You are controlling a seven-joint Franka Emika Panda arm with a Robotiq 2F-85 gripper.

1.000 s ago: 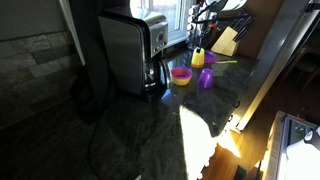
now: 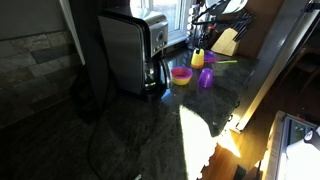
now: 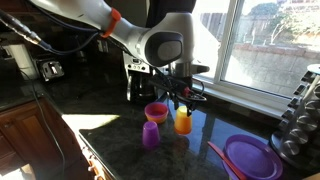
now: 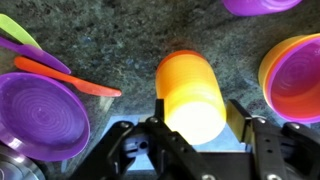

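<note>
In the wrist view a yellow-orange cup (image 4: 190, 85) stands between the two fingers of my gripper, its closed pale end towards the camera. The fingers are apart, one on each side of the cup; both touch it. From the second exterior view, my gripper (image 3: 183, 98) is at the top of the yellow cup (image 3: 183, 122), which is held just above the dark counter (image 3: 105, 120).
Near the yellow cup are a purple cup (image 3: 151, 135) and a pink-and-yellow bowl (image 3: 157, 114). A purple plate (image 4: 42, 115) with orange and green utensils lies on the other side. The coffee maker (image 2: 137, 50) stands by the window; open counter lies in front.
The arm shows hardly any shift above the yellow cup.
</note>
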